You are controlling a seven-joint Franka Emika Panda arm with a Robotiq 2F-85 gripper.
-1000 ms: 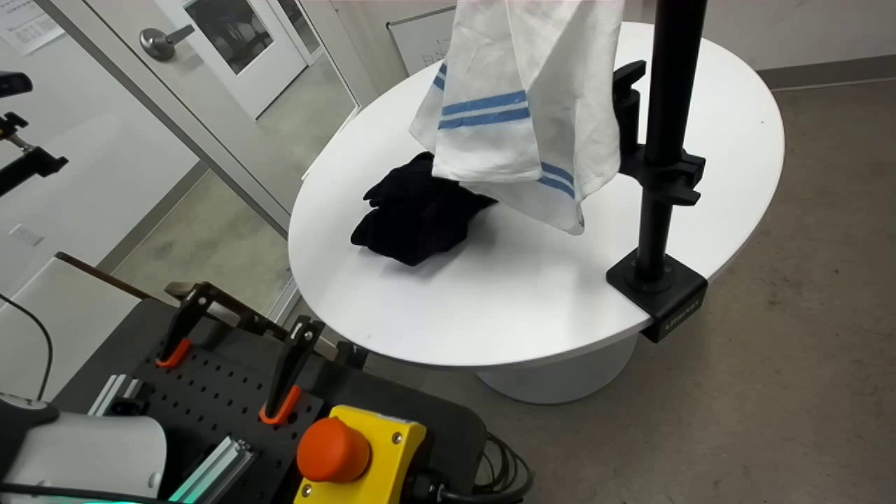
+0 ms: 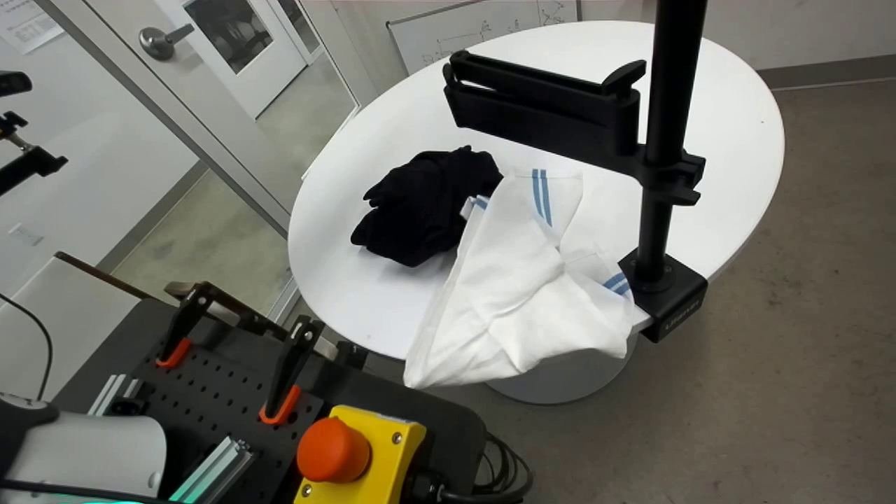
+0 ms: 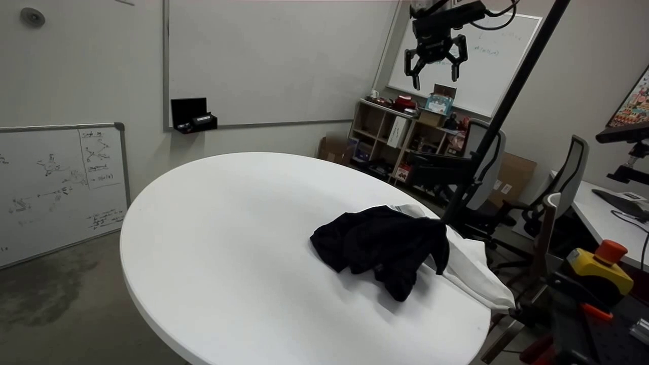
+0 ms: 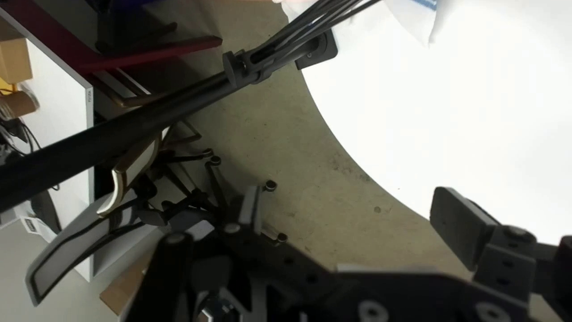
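Observation:
A white towel with blue stripes lies crumpled on the round white table, its lower part past the table's near edge in exterior view 1. Beside it and touching it is a bunched black cloth; in exterior view 2 this black cloth covers part of the white towel. High above the far side in that view, my gripper is open and empty. The wrist view has its fingers spread wide, with a corner of the towel at the top, well away from them.
A black pole with a side arm is clamped to the table edge beside the towel. The clamp base sits against it. A bench with a red stop button stands near. Much of the tabletop is bare.
A second ago the towel hung in the air above the table, partly in front of the black cloth. Now it lies on the table, nearer the front edge, released.

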